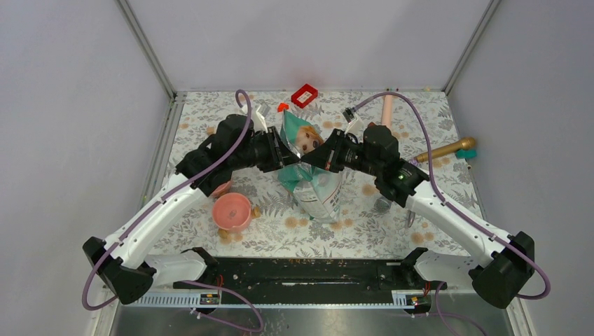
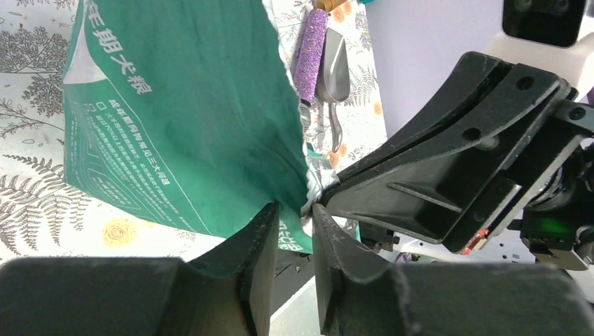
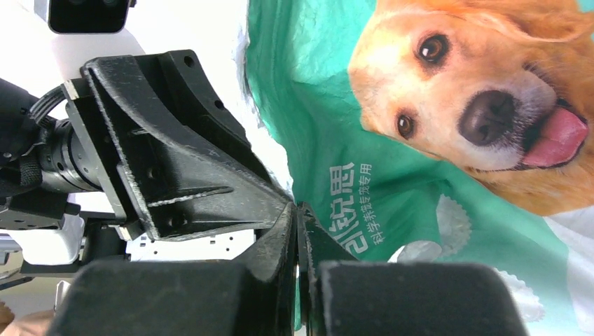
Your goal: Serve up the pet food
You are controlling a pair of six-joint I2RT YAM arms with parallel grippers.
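The green dog food bag (image 1: pixel 315 192), printed with a golden dog's face (image 3: pixel 483 105), stands at the table's centre. Both grippers are at its crinkled silvery top edge, nearly tip to tip. My left gripper has its fingers slightly apart at that edge; whether film is between them is unclear. My right gripper is shut at the same edge; any thin film between its tips is hidden. A pink bowl (image 1: pixel 232 211) lies at the front left, with another partly hidden behind the left arm.
A metal scoop (image 2: pixel 333 73) and purple-handled tool (image 2: pixel 308 59) lie on the right. A red box (image 1: pixel 305 96) is at the back, a golden roller (image 1: pixel 445 148) at the right edge. The front of the tabletop is largely clear.
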